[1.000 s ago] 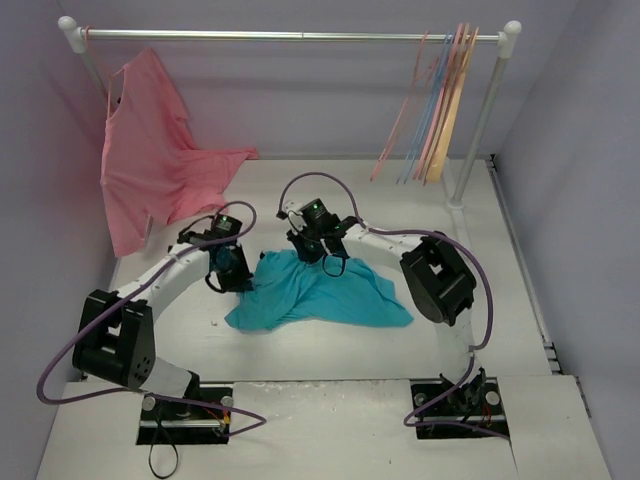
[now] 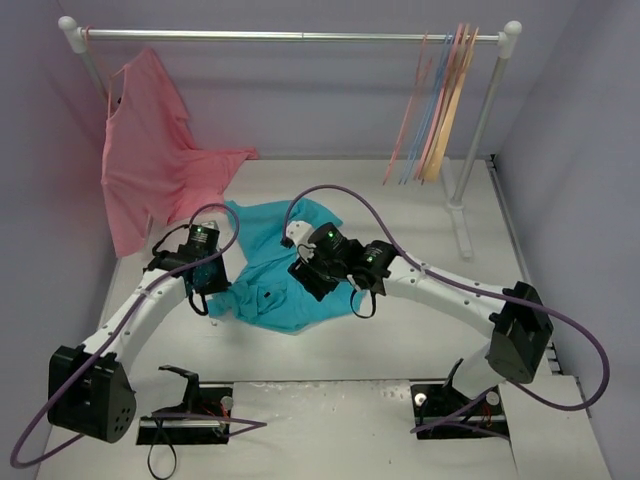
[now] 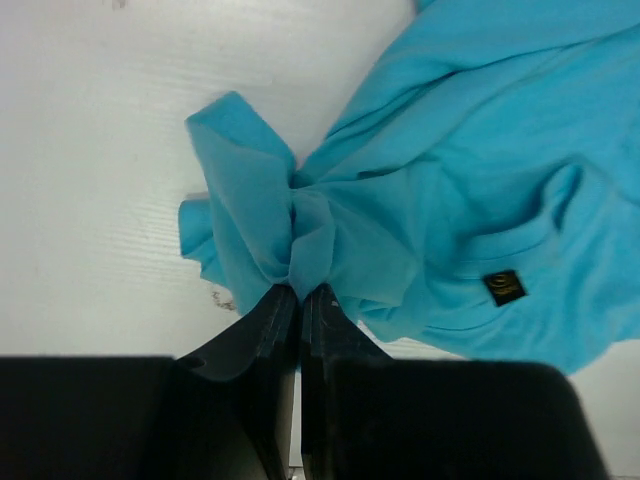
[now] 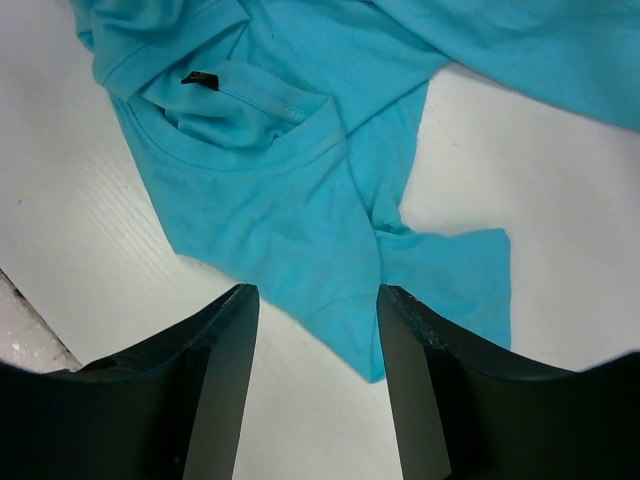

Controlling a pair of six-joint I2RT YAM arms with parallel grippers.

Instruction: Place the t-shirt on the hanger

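Note:
A blue t-shirt [image 2: 283,268] lies crumpled on the white table, with a dark label by its neckline in both wrist views. My left gripper is shut on a bunched fold of the t-shirt at its left side. Over the shirt's right part, my right gripper stands open, its fingers apart and no cloth between them. At the right end of the rail hang several coloured hangers [image 2: 440,105], seen edge-on in the top view.
A metal rail [image 2: 300,37] spans the back. On its left end hangs a pink shirt [image 2: 150,150], draping close behind my left arm. A stand foot [image 2: 459,230] rests at the right. Bare table lies right of the blue shirt.
About a second ago both grippers held the blue shirt. Now it lies on the table, the left still gripping it, the right having let go.

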